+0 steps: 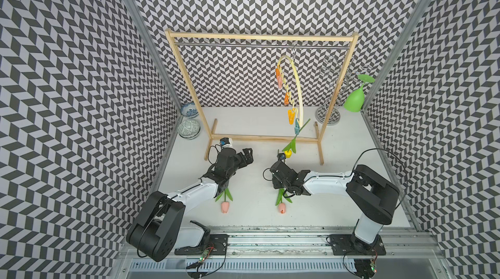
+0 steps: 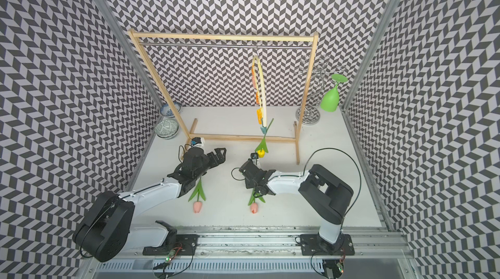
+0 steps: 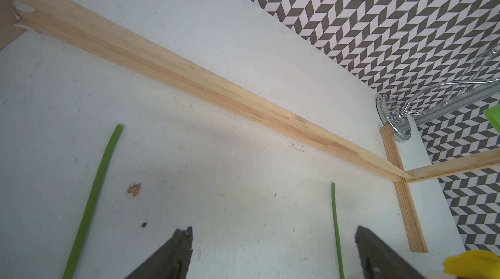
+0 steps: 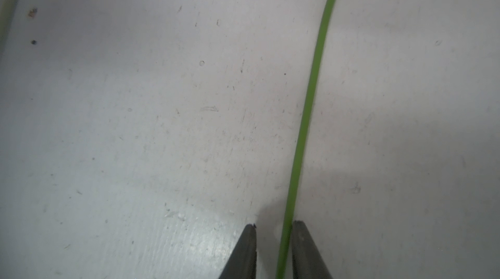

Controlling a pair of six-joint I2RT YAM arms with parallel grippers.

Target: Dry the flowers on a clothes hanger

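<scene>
Two pink tulips lie on the table, a left one (image 1: pixel 225 207) and a right one (image 1: pixel 281 208), their stems pointing toward the rack. Low over the right tulip's green stem (image 4: pixel 304 122), my right gripper is partly open. The stem runs between its fingers, close to or against the right one, with a gap on the left. My left gripper stands wide open and empty above the table. From the wooden rack's rod hangs a hanger (image 1: pixel 298 83) with coloured clips (image 1: pixel 291 117). A yellow flower (image 1: pixel 288 154) dangles head down at its near end.
Wooden rack bars (image 3: pixel 224 91) cross the table behind my grippers. Bowls (image 1: pixel 188 129) stand at the back left. A metal stand (image 1: pixel 327 116) and a green object (image 1: pixel 354 99) are at the back right. The table between the grippers is clear.
</scene>
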